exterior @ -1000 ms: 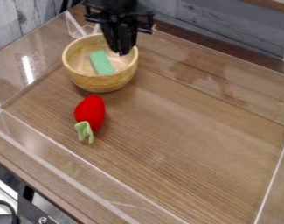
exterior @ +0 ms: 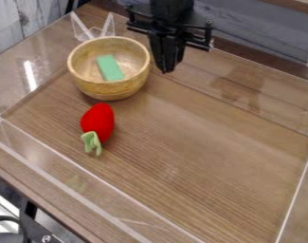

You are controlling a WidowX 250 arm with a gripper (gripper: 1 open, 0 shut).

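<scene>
My gripper (exterior: 165, 57) hangs at the top centre of the camera view, black, shut, with nothing visible between its fingers, just right of and above a wooden bowl (exterior: 130, 86). In the bowl lies a light green block (exterior: 109, 67). Below the bowl, a red strawberry-like object (exterior: 98, 121) with a pale green top lies on the wooden table.
The wooden table (exterior: 207, 161) is clear across its middle and right. A clear plastic item (exterior: 92, 28) sits behind the bowl at the top left. A black cable (exterior: 9, 223) is at the lower left corner.
My gripper has moved to the right, away from over the bowl. The bowl, green block and red object stay where they were.
</scene>
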